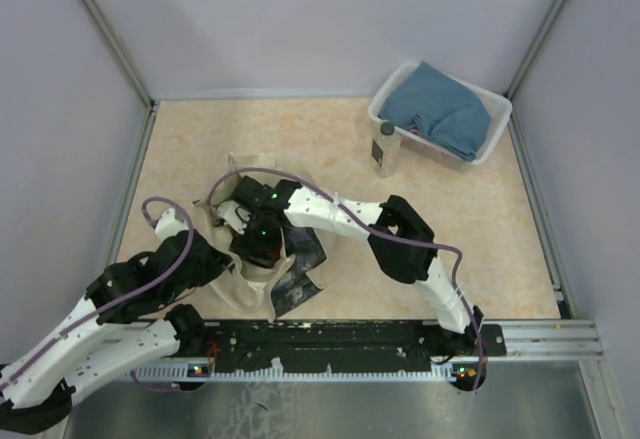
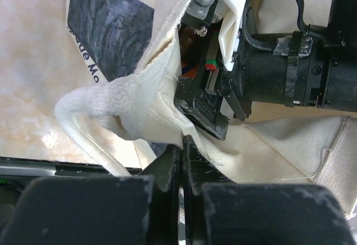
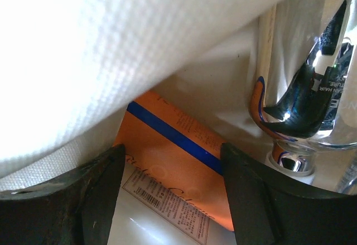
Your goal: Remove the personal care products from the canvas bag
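Note:
The cream canvas bag point(image 1: 243, 291) lies open and crumpled at the left front of the table. Pinched at the tips of my left gripper is a fold of the bag's cloth; its fingers are shut. Down inside the bag, my right gripper is open, its fingertips on either side of an orange packet with a blue stripe point(image 3: 167, 155). A shiny silver bottle with printed lettering point(image 3: 312, 89) lies to the right of the packet in the right wrist view. Canvas covers that view's upper left, and the arm hides much of the bag's inside from above.
A bottle with a dark cap point(image 1: 385, 149) stands on the table near a white basket point(image 1: 497, 109) holding blue cloth point(image 1: 437, 109). The table's right front is clear. A bag handle point(image 2: 89, 102) loops out beside my left gripper.

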